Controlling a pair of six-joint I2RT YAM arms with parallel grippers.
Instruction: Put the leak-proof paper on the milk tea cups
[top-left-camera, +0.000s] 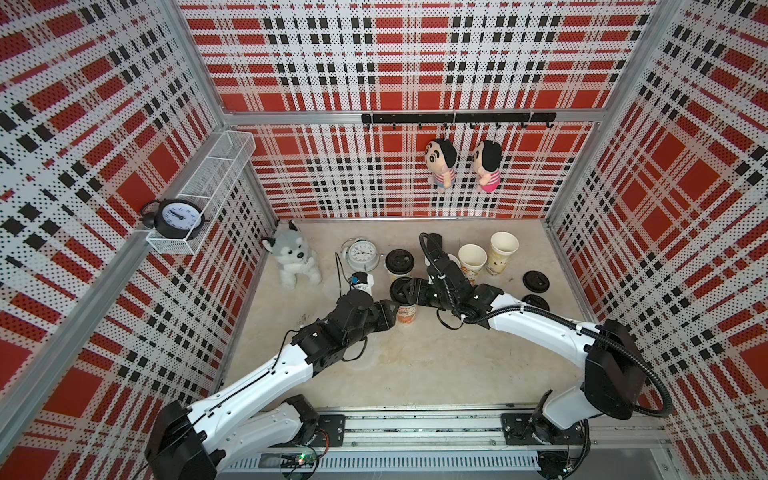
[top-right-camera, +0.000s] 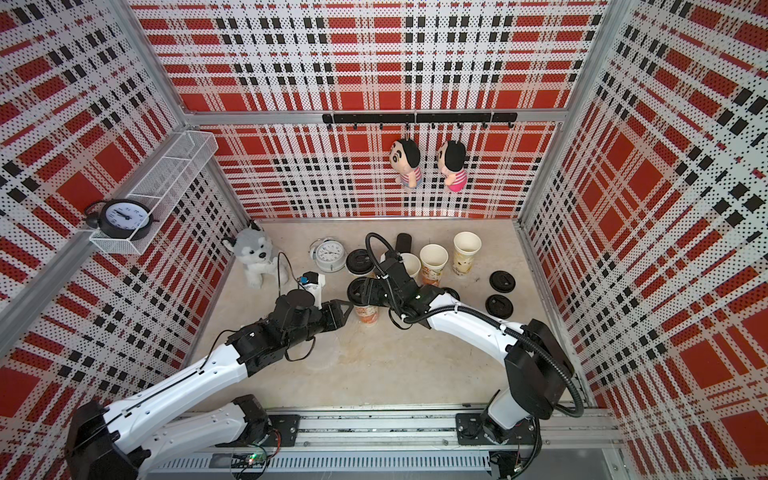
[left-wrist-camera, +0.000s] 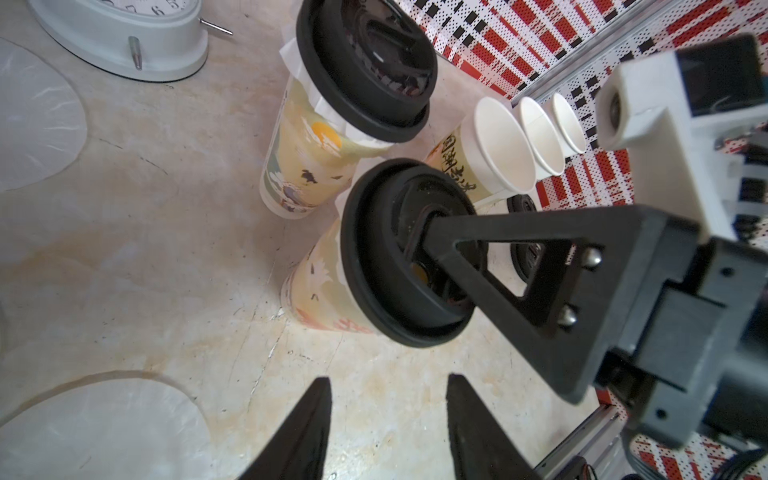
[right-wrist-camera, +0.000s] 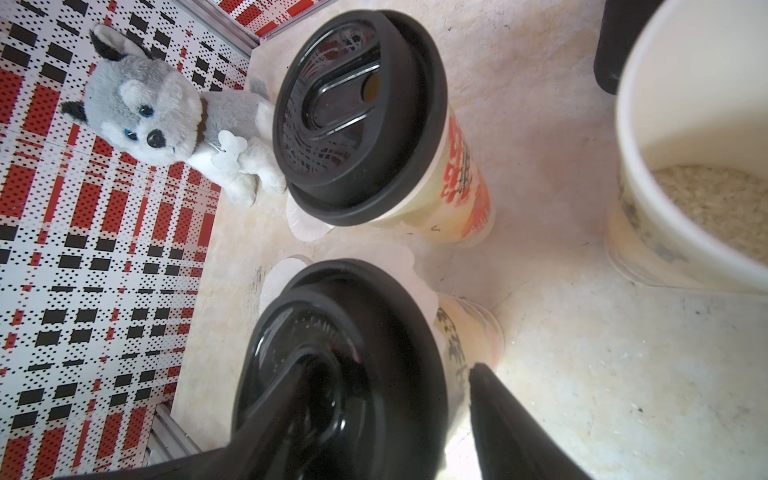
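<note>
A milk tea cup (top-left-camera: 405, 315) with a black lid stands mid-table, white paper showing under the lid's rim. My right gripper is shut on this black lid (right-wrist-camera: 344, 352) atop the cup. My left gripper is part open just in front of the cup, nothing between its fingers. A second lidded cup (left-wrist-camera: 320, 152) with paper under its lid stands behind. Round translucent papers (left-wrist-camera: 96, 432) lie on the table to the left.
Open cups (top-left-camera: 503, 248) stand at the back right, spare lids (top-left-camera: 536, 281) at the right. A plush husky (top-left-camera: 292, 256) and white clock (top-left-camera: 362, 254) sit at the back left. The front table is clear.
</note>
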